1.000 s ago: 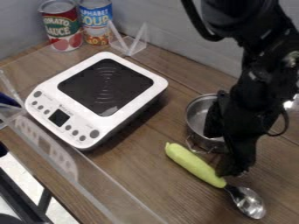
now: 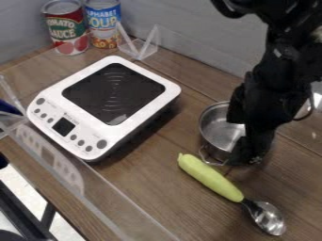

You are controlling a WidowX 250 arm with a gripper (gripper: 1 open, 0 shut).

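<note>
The black gripper (image 2: 251, 122) hangs over the right side of a steel pot (image 2: 220, 139); its fingers are dark and partly hidden against the pot, so what lies between them is not clear. A steel spoon's thick pale yellow-green handle (image 2: 209, 176) lies on the wooden counter in front of the pot. A steel spoon (image 2: 266, 217) bowl is joined to its right end.
A white portable stove (image 2: 104, 106) occupies the left middle. A tomato sauce can (image 2: 67, 27) and a soup can (image 2: 102, 24) stand at the back left by the wall. The counter's front middle is fairly clear.
The gripper has moved up and back, away from the spoon, to over the pot. The objects on the counter look unmoved.
</note>
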